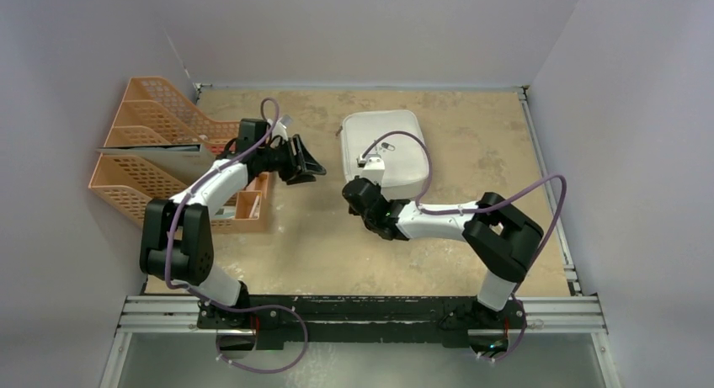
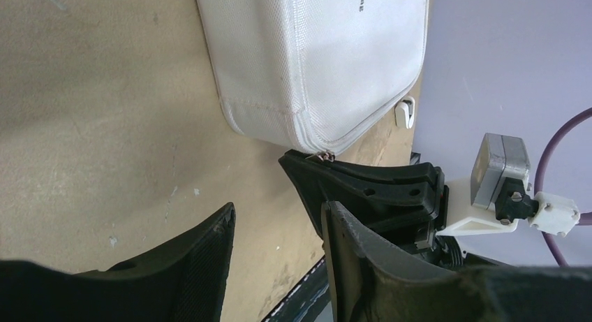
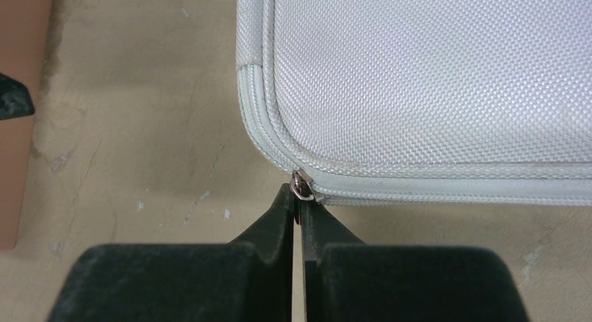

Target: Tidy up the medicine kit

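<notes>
The white fabric medicine case (image 1: 383,129) lies closed on the table, its zipper (image 3: 447,186) running along the near edge. At the case's near left corner, my right gripper is shut on a small metal zipper pull (image 3: 302,185), whose tab goes in between the fingertips. The left wrist view also shows those black fingers (image 2: 377,189) right against the case corner. Left of the case, my left gripper (image 1: 313,174) hangs open and empty; in its own view the table shows between its fingers. The inside of the case is hidden.
An orange basket organizer (image 1: 139,186) with several compartments stands at the left, partly behind the left arm, a flat grey sheet (image 1: 173,159) lying across it. Bare table (image 1: 497,152) lies right of the case and in front. A purple cable (image 1: 522,194) loops over the right arm.
</notes>
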